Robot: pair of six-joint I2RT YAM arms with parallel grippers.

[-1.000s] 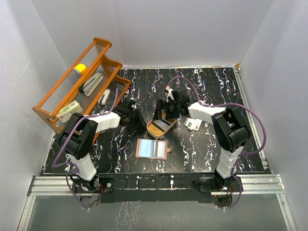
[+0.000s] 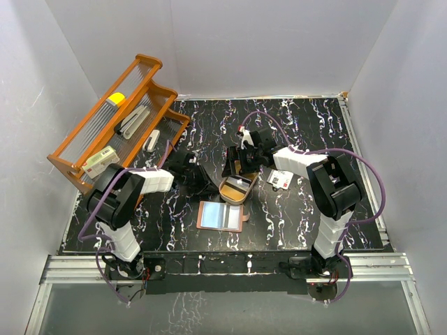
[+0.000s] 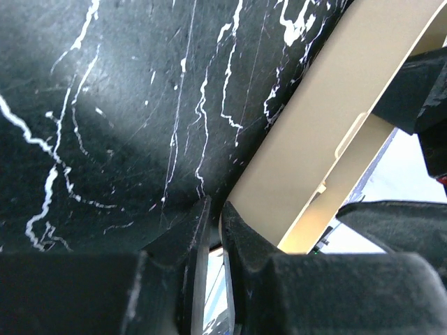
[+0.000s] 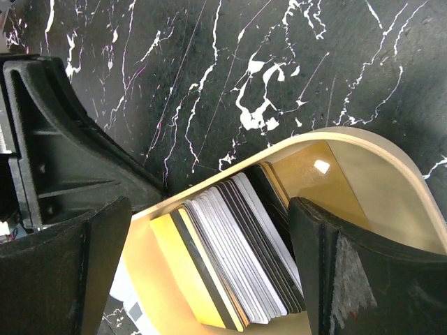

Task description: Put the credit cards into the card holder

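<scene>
The open card holder (image 2: 220, 216), with pale sleeves and brown edges, lies flat at the table's front middle. Just behind it stands a tan box (image 2: 232, 199) with rounded ends; a row of dark, white and yellowish cards (image 4: 234, 244) stands on edge inside. At the box's left end is my left gripper, its fingers drawn together right against the rim; whether the rim is pinched or only touched I cannot tell. My right gripper is open over the box, fingers (image 4: 63, 269) spread on either side of the cards, nothing held.
A wooden rack (image 2: 140, 91) with a yellow item (image 2: 116, 98), a stapler (image 2: 133, 122) and a pale box (image 2: 101, 160) fills the left back. A small white item (image 2: 281, 179) lies right of the tan box. The right back of the table is clear.
The box's left end shifted right and toward the card holder, turning the box. My right gripper stays nearly in place.
</scene>
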